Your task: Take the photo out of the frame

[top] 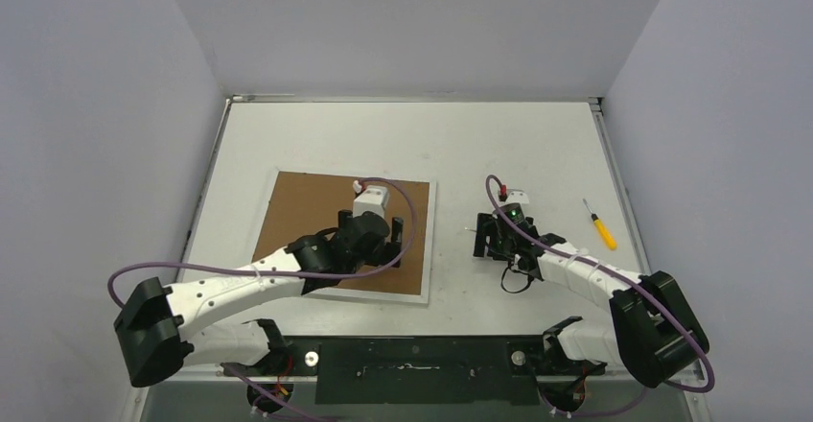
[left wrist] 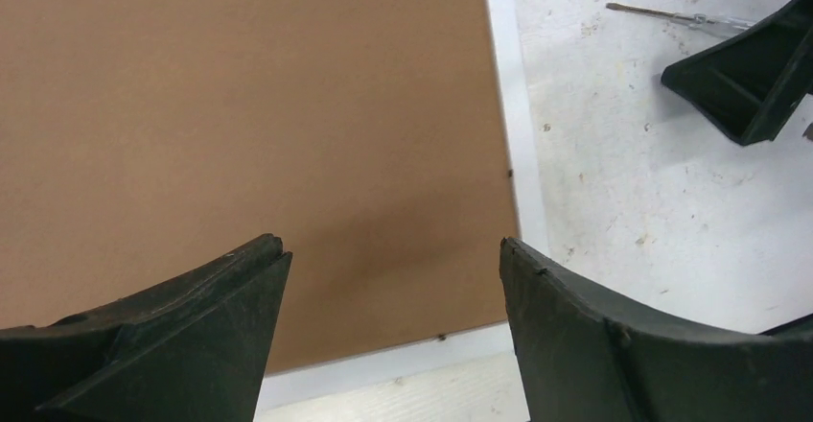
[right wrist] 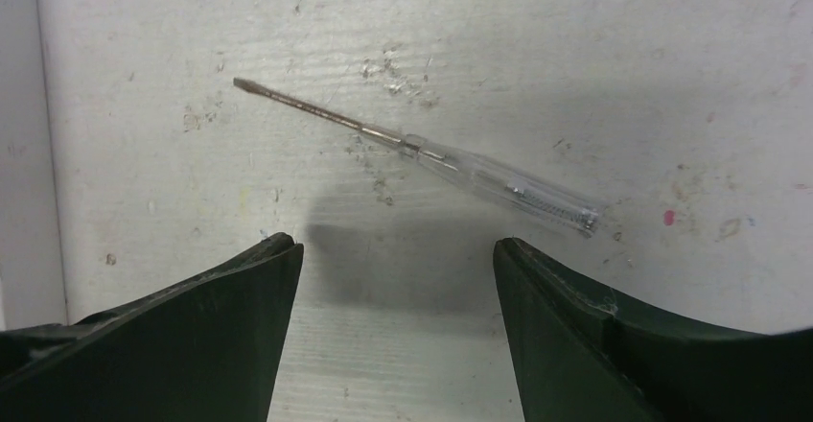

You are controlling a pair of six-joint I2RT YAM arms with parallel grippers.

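The picture frame (top: 297,201) lies face down on the left of the table, its brown backing (left wrist: 345,125) bordered by a white rim (left wrist: 513,105). My left gripper is open above the backing's right part, nothing between its fingers. To the right of the frame lies a small clear screwdriver (right wrist: 499,182) with a thin metal shaft. My right gripper is open over the bare table just beside that screwdriver, nothing between its fingers. No photo is visible.
A yellow screwdriver (top: 604,230) lies near the table's right edge. The back of the table (top: 403,134) is clear. Walls bound the work area at the sides and back.
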